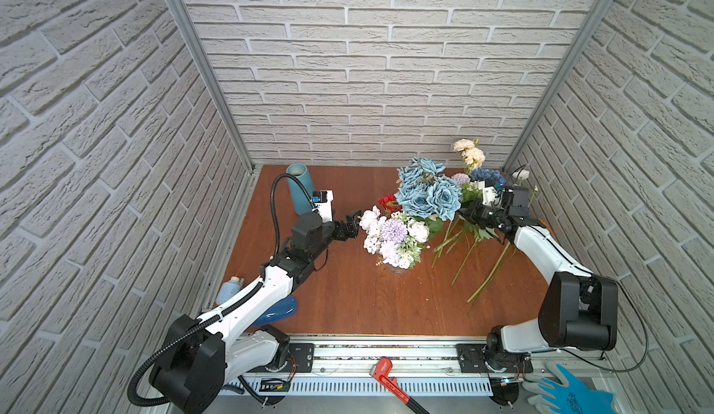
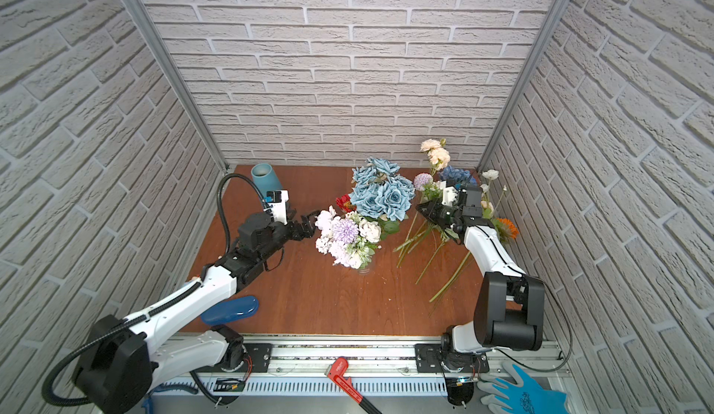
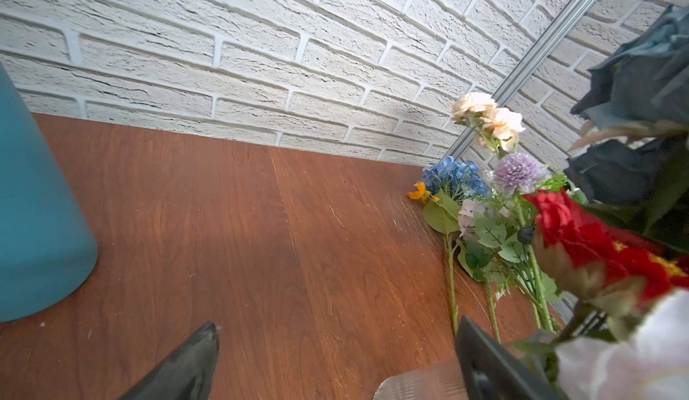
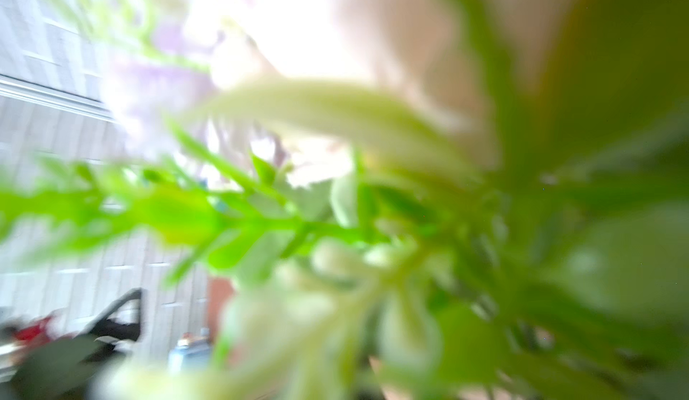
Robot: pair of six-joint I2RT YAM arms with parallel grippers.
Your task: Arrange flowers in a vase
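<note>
A clear glass vase point(image 3: 423, 382) stands mid-table, mostly hidden under white and lilac flowers point(image 1: 392, 229), a red flower point(image 1: 389, 203) and large dusty-blue roses point(image 1: 429, 191). Just left of this bouquet, my left gripper point(image 1: 357, 224) is open with nothing between its fingers. On the right, my right gripper point(image 1: 471, 213) is shut on the thin stems of a raised flower bunch with cream roses point(image 1: 473, 157) and a lilac ball flower point(image 3: 519, 173). Its fingers are hidden behind blurred leaves point(image 4: 215, 220) in the right wrist view.
A teal vase point(image 1: 299, 191) stands at the back left. Loose flowers, including a blue hydrangea point(image 3: 455, 176) and an orange bloom point(image 2: 507, 228), lie at the right with long green stems point(image 2: 450, 277). The front middle of the table point(image 1: 349, 295) is clear.
</note>
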